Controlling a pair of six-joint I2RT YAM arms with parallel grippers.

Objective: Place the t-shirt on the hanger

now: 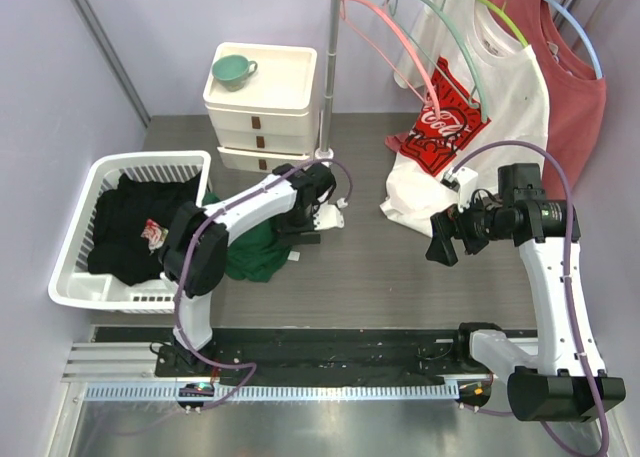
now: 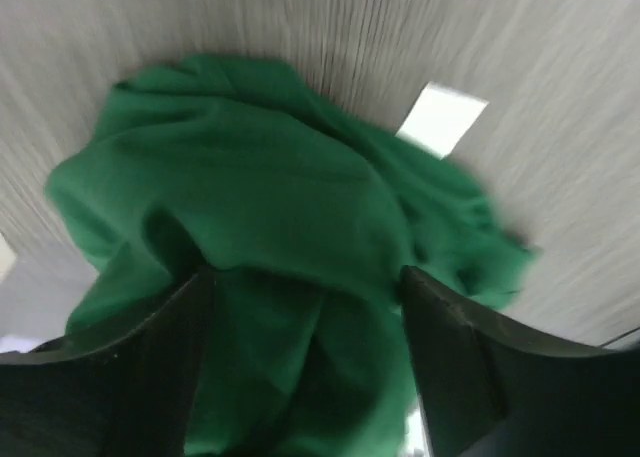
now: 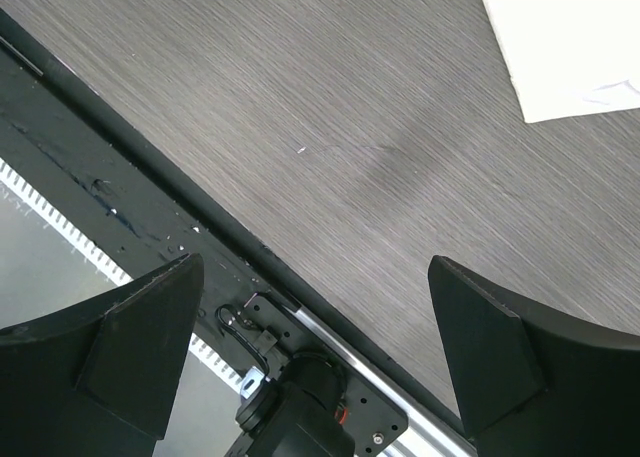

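Note:
The green t shirt [image 1: 252,262] lies crumpled on the grey floor beside the white basket, partly hidden under my left arm. In the left wrist view my left gripper is low over the green cloth [image 2: 240,177], fingers apart, blurred. My right gripper [image 1: 452,239] hangs open at the right; in the right wrist view only bare floor [image 3: 330,177] is below it. Empty pink [image 1: 380,22] and mint [image 1: 462,52] hangers hang on the rack.
The basket [image 1: 70,247] holds dark clothes. A drawer unit [image 1: 270,77] with a teal cup stands at the back. White and pink shirts hang at the right. The middle floor is clear.

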